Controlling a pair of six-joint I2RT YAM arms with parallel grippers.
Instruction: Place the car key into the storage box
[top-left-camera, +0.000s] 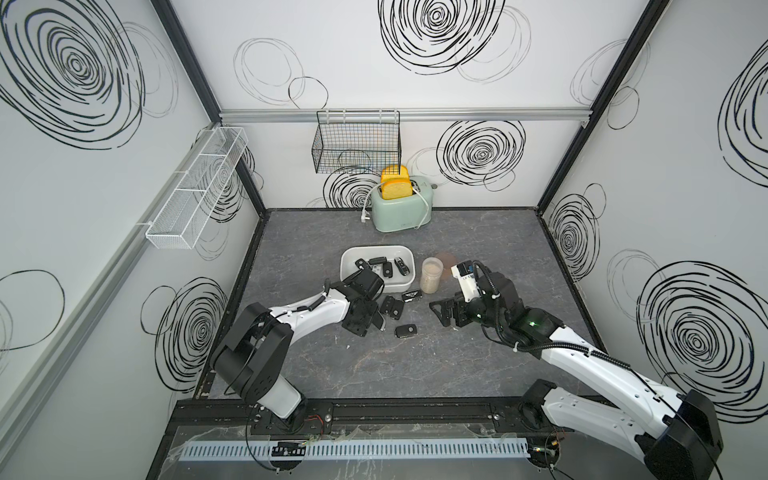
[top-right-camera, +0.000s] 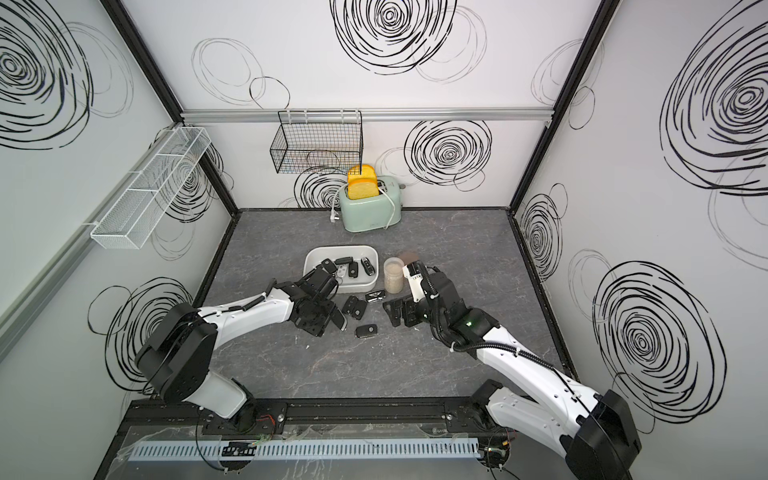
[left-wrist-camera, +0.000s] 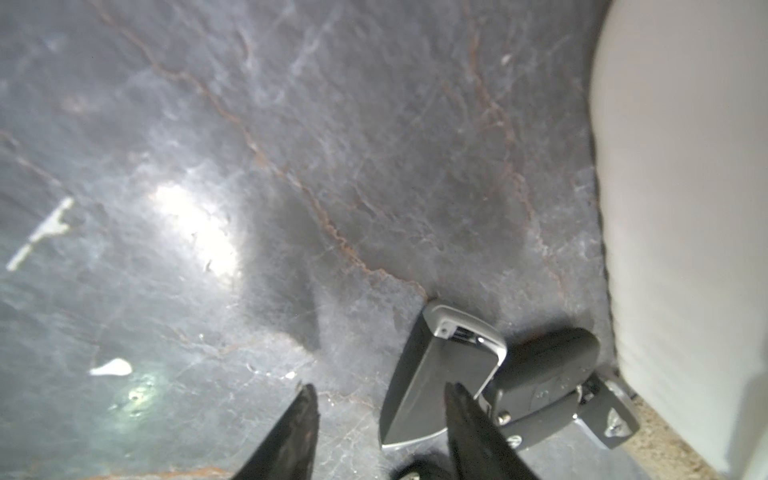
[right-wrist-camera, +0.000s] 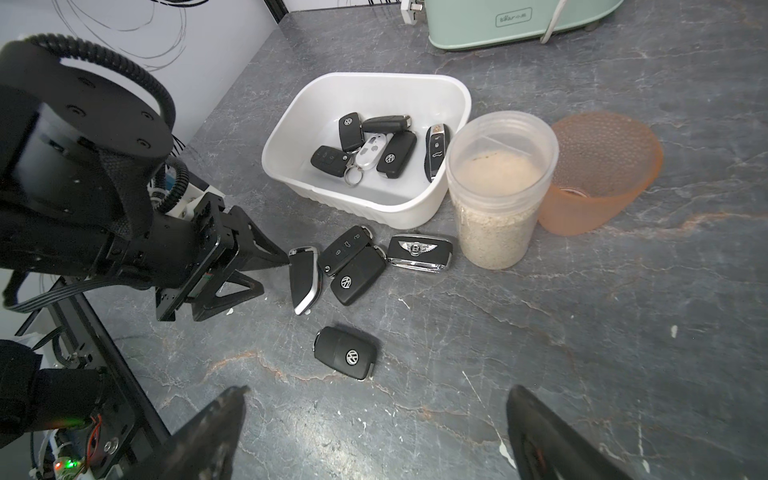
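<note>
The white storage box (right-wrist-camera: 320, 180) holds several car keys. In front of it lie several more: a silver-edged key (right-wrist-camera: 303, 281), two black keys (right-wrist-camera: 357, 274), a Bentley key (right-wrist-camera: 420, 253) and a separate VW key (right-wrist-camera: 344, 351). My left gripper hangs low over the table beside the silver-edged key, fingers apart, with nothing seen held. My right gripper is open above the table at the right, right of the loose keys, holding nothing.
A rice container (right-wrist-camera: 496, 224) and an orange cup (right-wrist-camera: 600, 184) stand right of the box. A green toaster (top-left-camera: 400, 212) is at the back. The table's right and left sides are mostly clear.
</note>
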